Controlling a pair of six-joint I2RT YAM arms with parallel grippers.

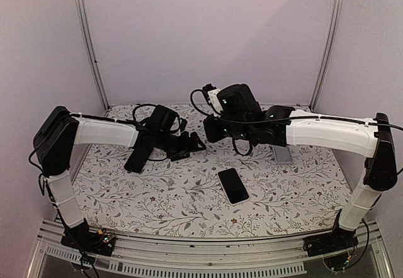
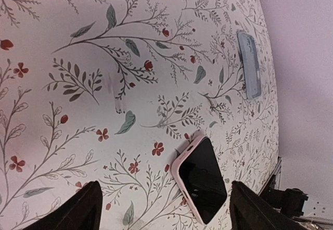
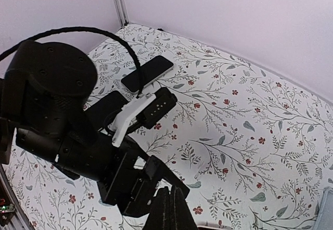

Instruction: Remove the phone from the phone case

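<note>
The black-faced phone with a pink edge (image 1: 233, 186) lies flat on the floral table, in front of both grippers. In the left wrist view, this pink-edged phone (image 2: 203, 180) is at the lower right; I cannot tell phone from case along its rim. My left gripper is open, its fingers (image 2: 83, 209) far apart and holding nothing. Fingertips together, my right gripper is shut with nothing between them. Only a sliver of the phone's edge (image 3: 210, 227) shows at the bottom of the right wrist view.
A dark slab (image 1: 137, 160) rests at the left, partly behind the left arm; the right wrist view has two dark slabs (image 3: 148, 74) there. A pale blue-grey rectangular item (image 2: 250, 63) sits at the right by the wall. The front of the table is mostly bare.
</note>
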